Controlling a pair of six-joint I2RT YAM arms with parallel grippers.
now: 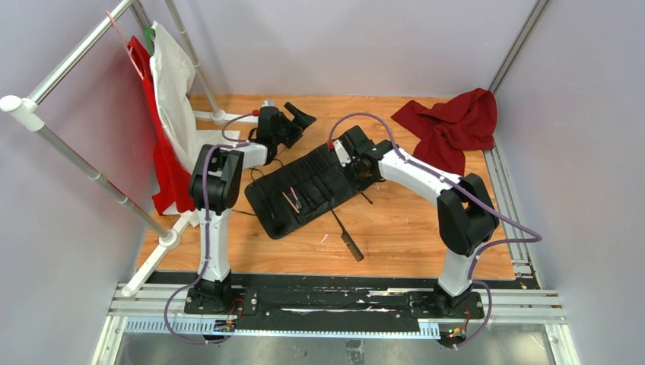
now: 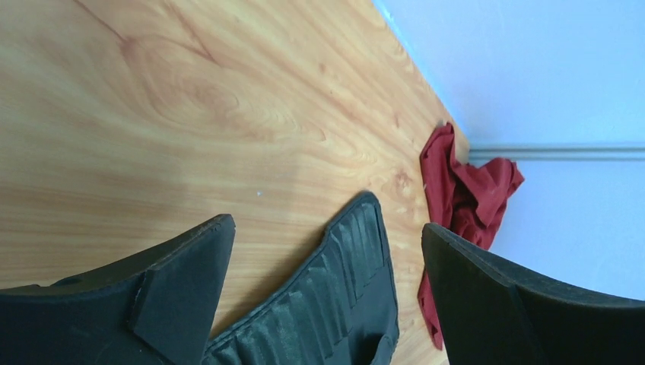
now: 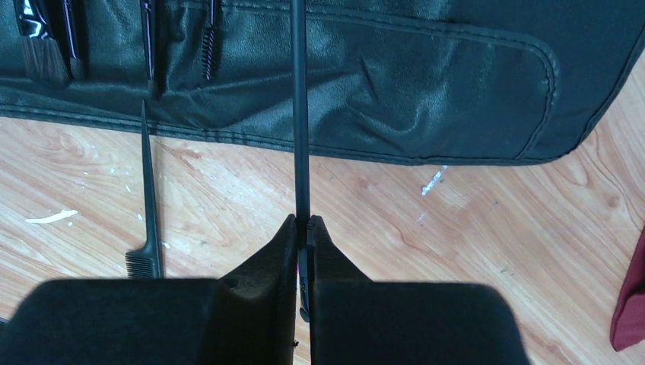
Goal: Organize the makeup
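A black makeup roll (image 1: 272, 216) lies unrolled at a slant on the table. Its pockets hold several slim tools, among them a tan one (image 1: 290, 202) and a pink-tipped one (image 1: 294, 194). In the right wrist view, dark brushes (image 3: 46, 57) and a spiral brush (image 3: 208, 49) show. My right gripper is shut on a thin black stick (image 3: 300, 99), which reaches over the roll's edge; its far end is out of frame. My left gripper is open and empty above the roll's far-left side. A tail comb (image 1: 351, 245) lies in front, its tail tip at the roll's edge.
A crumpled dark red cloth (image 1: 456, 125) lies at the back right. On the left stands a white rack (image 1: 72, 57) with hanging red and white clothes (image 1: 171, 91). Bare table (image 1: 411, 236) is free at the front right.
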